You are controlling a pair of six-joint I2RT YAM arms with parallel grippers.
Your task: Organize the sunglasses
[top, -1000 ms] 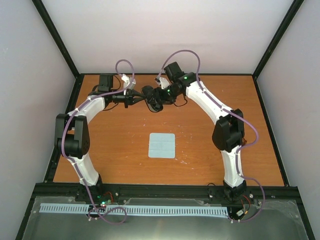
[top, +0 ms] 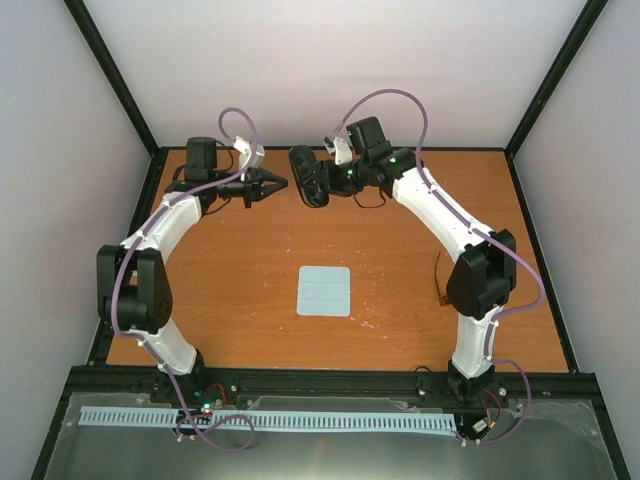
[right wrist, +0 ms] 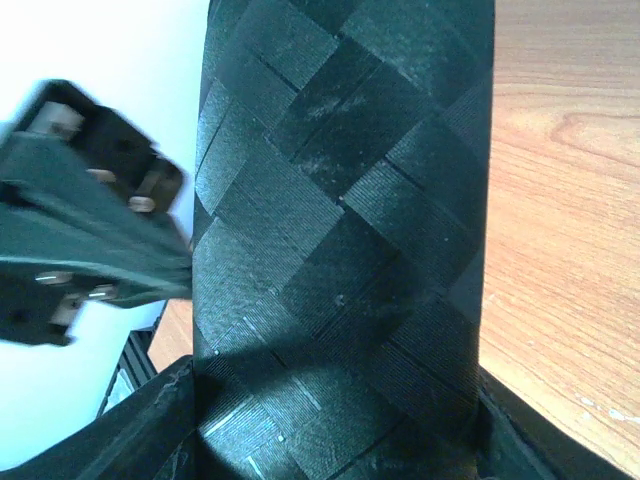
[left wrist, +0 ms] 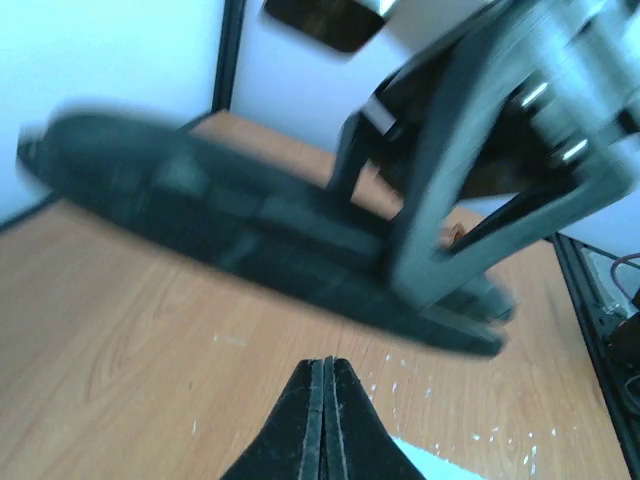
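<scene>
A long black sunglasses case [top: 306,176] with a woven pattern is held aloft by my right gripper [top: 325,178]. In the right wrist view the case [right wrist: 340,230] fills the middle, between the fingers. My left gripper [top: 277,183] is just left of the case, apart from it in the top view, shut with nothing visible between its fingertips; in the left wrist view its tips [left wrist: 322,380] point beneath the case [left wrist: 260,230]. A pair of sunglasses [top: 443,295] lies on the table at the right, partly hidden by the right arm.
A pale square mat [top: 323,291] lies on the wooden table [top: 230,300] at centre front. Black cables hang near both wrists. The table around the mat is clear.
The right gripper and case moved back and slightly right. My left gripper has drawn slightly away.
</scene>
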